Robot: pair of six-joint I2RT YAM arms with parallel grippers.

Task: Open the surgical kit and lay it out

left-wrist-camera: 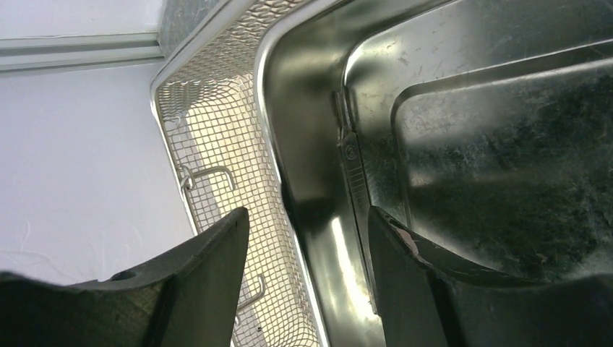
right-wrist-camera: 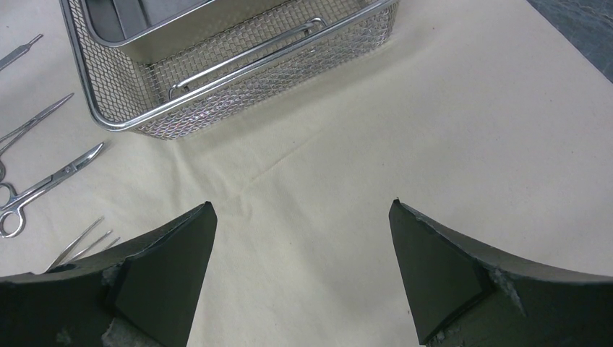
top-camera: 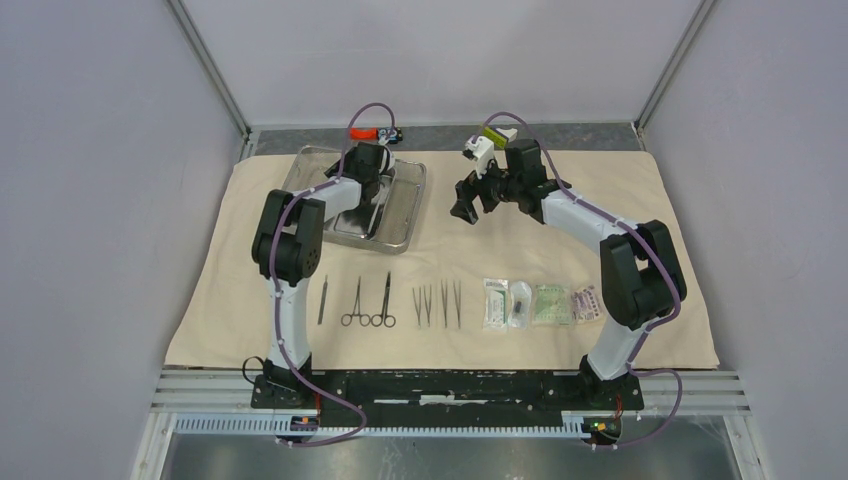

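The steel tray [left-wrist-camera: 506, 144] sits inside the mesh basket [top-camera: 410, 200] at the back left. My left gripper is open over it, its fingers either side of the tray's wall, with a slim flat metal instrument [left-wrist-camera: 356, 173] lying along the inside near the right finger. My right gripper stands open and empty over the cloth right of the basket. Along the front lie a slim instrument [top-camera: 323, 300], two scissor-like tools [top-camera: 386, 300], several tweezers [top-camera: 445, 305] and several packets [top-camera: 551, 305].
The cream cloth [top-camera: 210, 310] covers the table, clear in the middle and at the back right. Coloured items [top-camera: 365, 134] lie on the grey strip behind it.
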